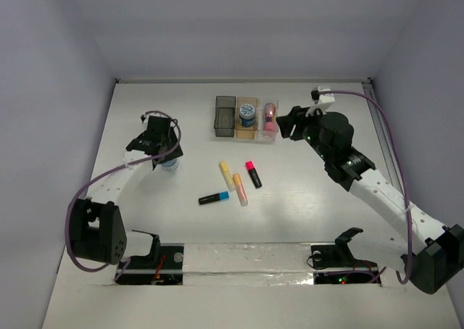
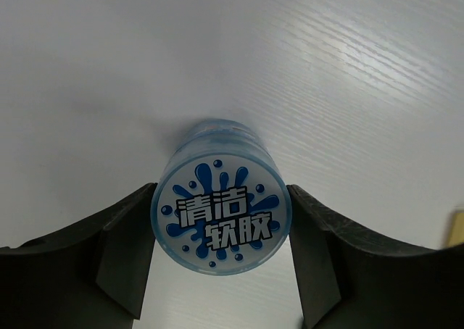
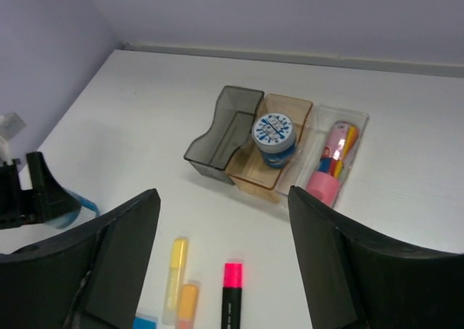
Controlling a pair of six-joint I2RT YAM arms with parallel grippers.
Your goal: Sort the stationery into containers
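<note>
A clear jar with a blue-splashed white lid (image 2: 221,214) sits between the fingers of my left gripper (image 1: 172,153), whose pads touch both sides; it is shut on it. Nothing lies between the wide-apart fingers of my open right gripper (image 1: 284,126), just right of the containers. Those are a grey bin (image 3: 225,137), empty, an amber bin (image 3: 254,175) holding a blue jar (image 3: 274,137), and a clear bin (image 3: 357,117) with a pink item (image 3: 324,186) inside. A yellow highlighter (image 1: 226,175), an orange one (image 1: 240,190), a pink-capped marker (image 1: 253,175) and a blue-capped marker (image 1: 214,198) lie mid-table.
Walls stand behind and on both sides of the white table (image 1: 304,206). Open surface lies between the left gripper and the bins, and to the right of the markers.
</note>
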